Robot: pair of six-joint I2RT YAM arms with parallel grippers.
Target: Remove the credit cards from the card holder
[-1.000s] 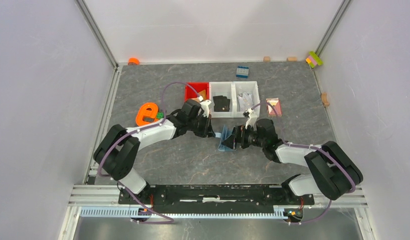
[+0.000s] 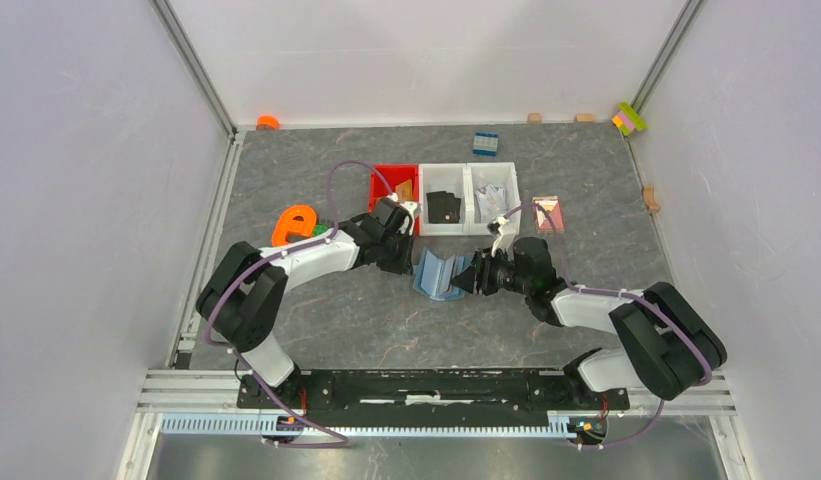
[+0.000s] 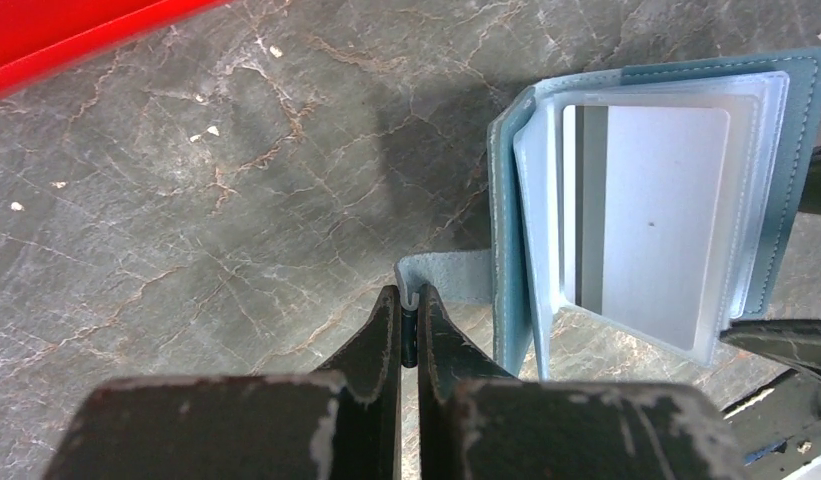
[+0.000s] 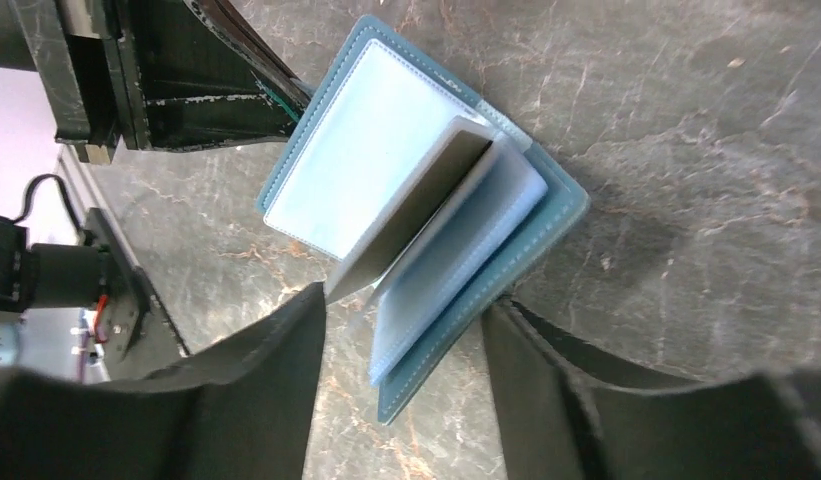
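The blue card holder point(image 2: 435, 274) point(image 3: 792, 200) point(image 4: 353, 140) is spread open on its folds, showing white sleeves and a pale card with a grey stripe point(image 3: 655, 217). My left gripper point(image 2: 407, 263) is shut on the holder's tab, at its left side. My right gripper point(image 2: 469, 275) is part open at the holder's right, its blurred fingertips either side of the sleeves and edge; whether they touch is unclear.
A red bin point(image 2: 393, 172) and white bins point(image 2: 443, 171) stand behind the holder. An orange object point(image 2: 294, 218) lies at left, a pink box point(image 2: 548, 213) at right. The front worktop is clear.
My left gripper has moved left with the tab, and the holder has spread wider open. The right gripper has barely moved.
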